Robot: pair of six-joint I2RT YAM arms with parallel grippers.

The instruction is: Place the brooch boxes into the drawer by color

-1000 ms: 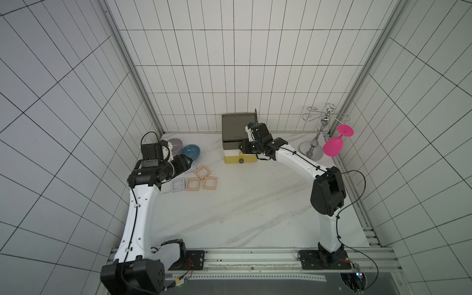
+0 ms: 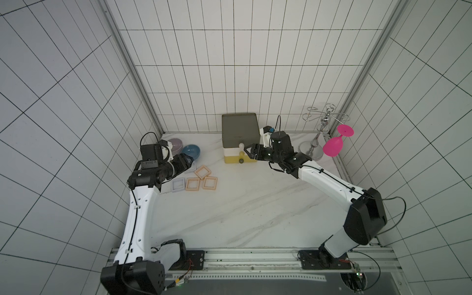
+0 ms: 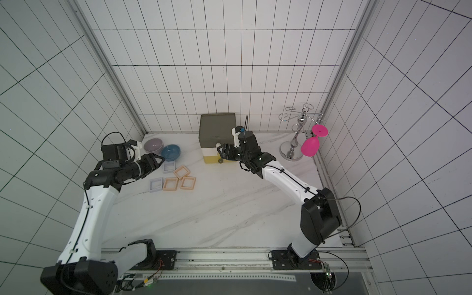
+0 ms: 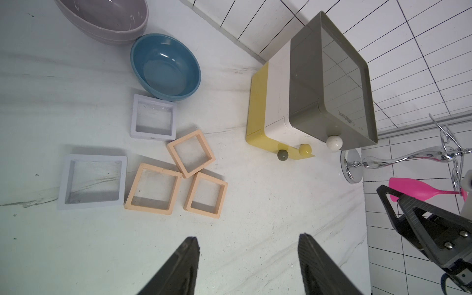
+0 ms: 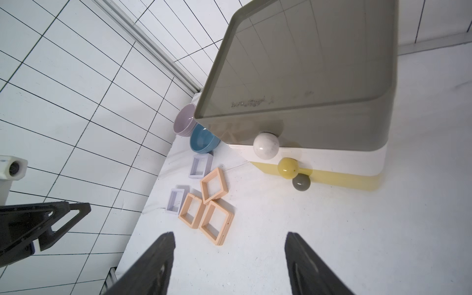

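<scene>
Two lavender square boxes [image 4: 92,204] [image 4: 153,134] and three peach ones [image 4: 152,208] [image 4: 205,212] [image 4: 191,171] lie at the table's left. The drawer unit [image 2: 240,128] at the back has stacked grey, white and yellow sections with round knobs [image 5: 266,146]; the grey one is on top. My left gripper [image 2: 184,162] hangs over the left of the table near the boxes, open and empty. My right gripper [image 2: 251,151] stands open in front of the unit's knobs, nothing between its fingers.
A blue bowl [image 4: 165,66] and a mauve bowl [image 5: 184,120] sit behind the boxes. A chrome stand [image 3: 291,154] with pink utensils [image 3: 309,146] is at the back right. The middle and front of the table are clear.
My right gripper has moved rightward and slightly down from over the drawer unit, its arm swinging right. The grey top section looks pushed back compared with earlier. The left arm is still.
</scene>
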